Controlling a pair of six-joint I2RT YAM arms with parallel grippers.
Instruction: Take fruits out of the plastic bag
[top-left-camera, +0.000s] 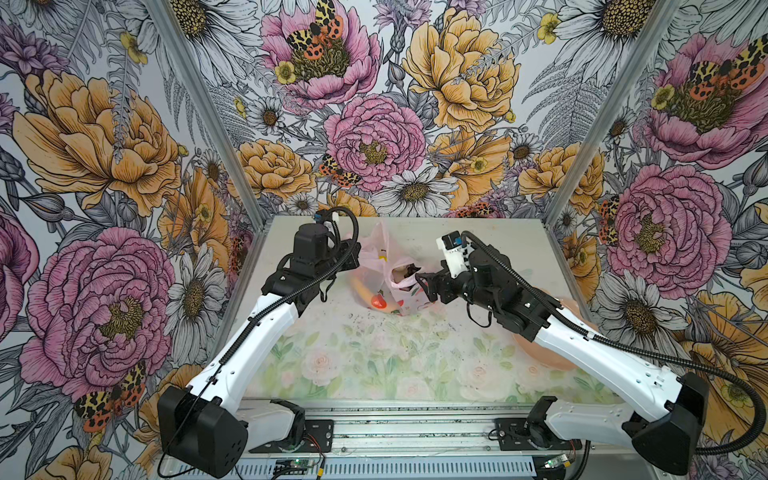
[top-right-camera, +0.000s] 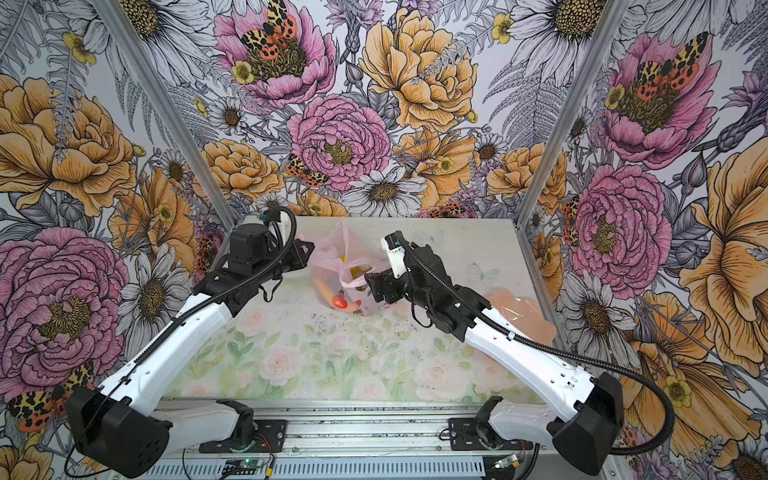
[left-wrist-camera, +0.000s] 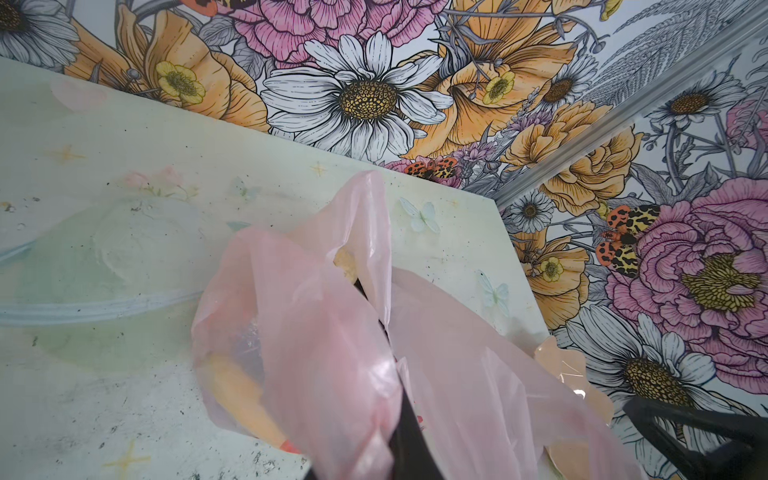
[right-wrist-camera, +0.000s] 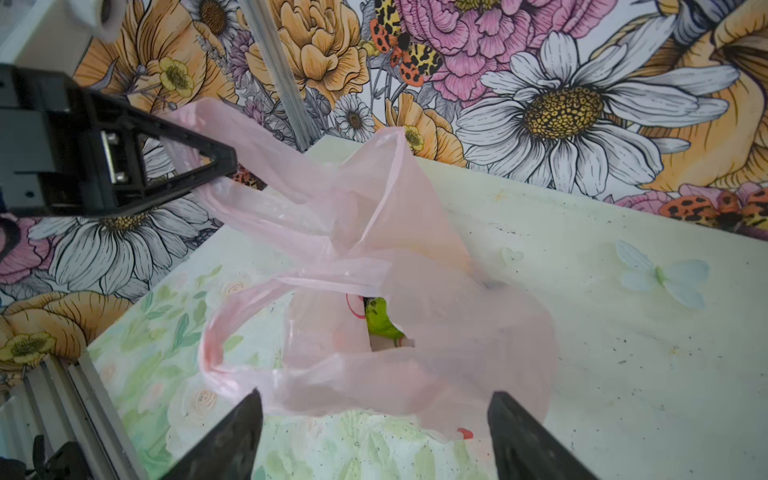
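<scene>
A thin pink plastic bag (top-left-camera: 382, 241) stands on the table between my arms, with its far side pulled upward. Through it show a pale yellow-orange long item (left-wrist-camera: 238, 392) and a red round one (top-right-camera: 340, 301). In the right wrist view something green (right-wrist-camera: 381, 317) is visible through the bag's opening. My left gripper is shut on a stretched loop of the bag, to the left of the contents. Close to the bag's right side is my right gripper (top-left-camera: 429, 288), fingers (right-wrist-camera: 232, 436) spread, with nothing clearly held between them. Other contents are hidden by the plastic.
A peach, scalloped plate (top-right-camera: 520, 316) lies at the right of the table, partly behind the right arm. The floral tabletop (top-left-camera: 320, 364) in front of the bag is clear. Patterned walls enclose the back and sides.
</scene>
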